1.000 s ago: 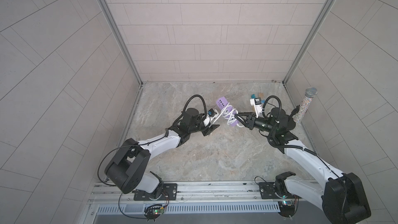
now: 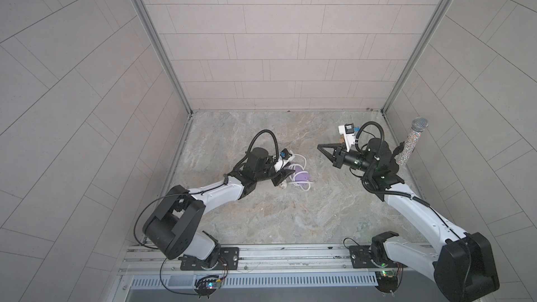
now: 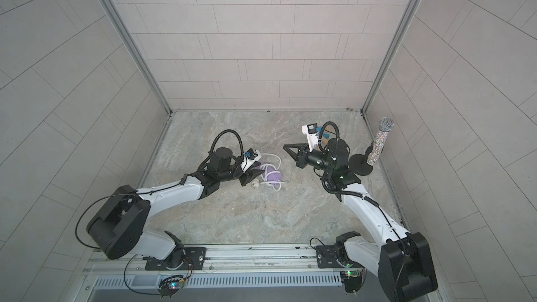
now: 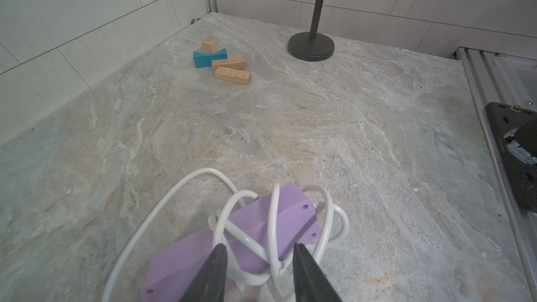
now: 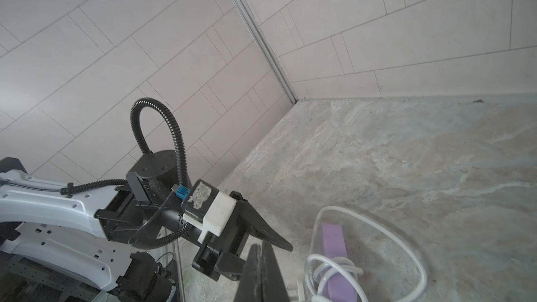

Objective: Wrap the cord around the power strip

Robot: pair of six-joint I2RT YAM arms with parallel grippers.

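Note:
The purple power strip (image 4: 179,262) lies on the table with its plain, screw-holed back upward. Loose, crossing loops of white cord (image 4: 273,223) sit around its middle and near end, while one wide loop stands out beside it. A pale plug (image 2: 283,185) rests on the table close to the strip. My left gripper is open, its fingers spread above the strip and cord, apparently gripping neither. To the right of the strip, my right gripper hangs in the air, shut with nothing between its fingers.
A microphone on a round black stand (image 4: 311,46) stands at the far right. Small wooden blocks (image 4: 233,75) and a teal block (image 4: 209,58) lie toward the back right. Bare table surrounds the strip, with walls on three sides.
The strip has left my right gripper's fingers and now lies on the table nearer the left gripper. Both arms barely moved.

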